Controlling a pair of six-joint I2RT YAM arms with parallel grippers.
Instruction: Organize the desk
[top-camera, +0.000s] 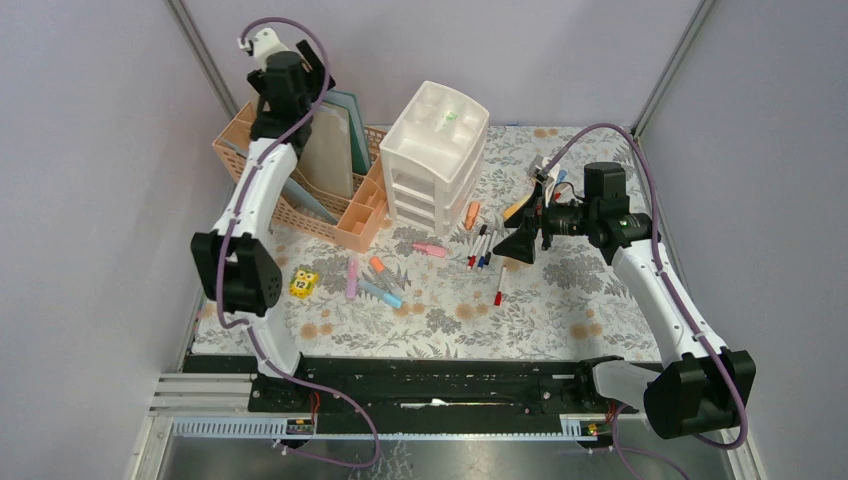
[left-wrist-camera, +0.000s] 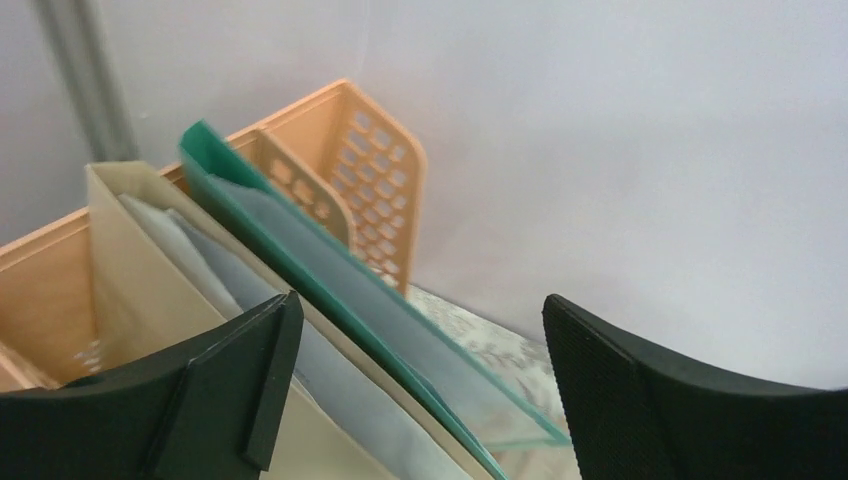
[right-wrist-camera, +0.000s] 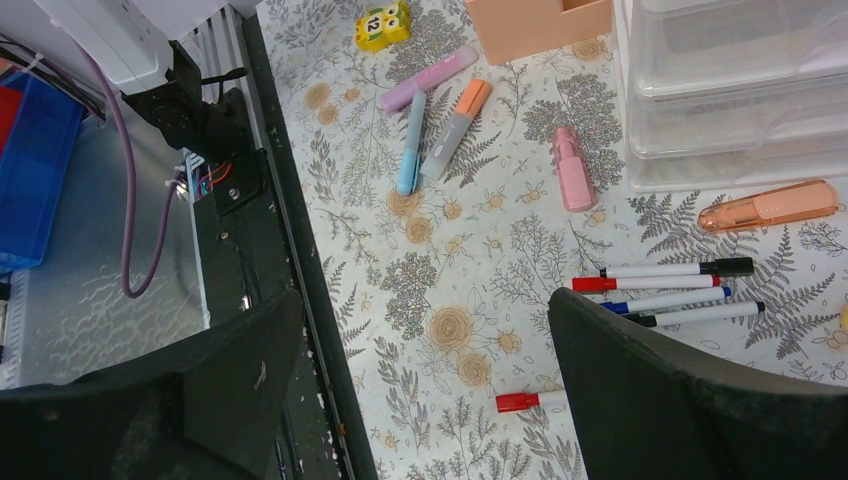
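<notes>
At the back left stands a peach slatted organizer (top-camera: 355, 225) holding a teal folder (top-camera: 355, 140) and a beige folder (top-camera: 325, 150). My left gripper is open above them; in the left wrist view the folders' top edges run between its fingers, not visibly gripped. My right gripper hangs open over the right side of the desk. Below it lie several markers (right-wrist-camera: 660, 296), an orange stapler-like item (right-wrist-camera: 770, 205), a pink item (right-wrist-camera: 573, 170), highlighters (right-wrist-camera: 460, 120) and a yellow block (top-camera: 303, 283).
A white drawer unit (top-camera: 430, 140) stands beside the organizer at the back middle. The front middle and right of the patterned desk (top-camera: 450, 335) are mostly clear. Walls close in the back and sides.
</notes>
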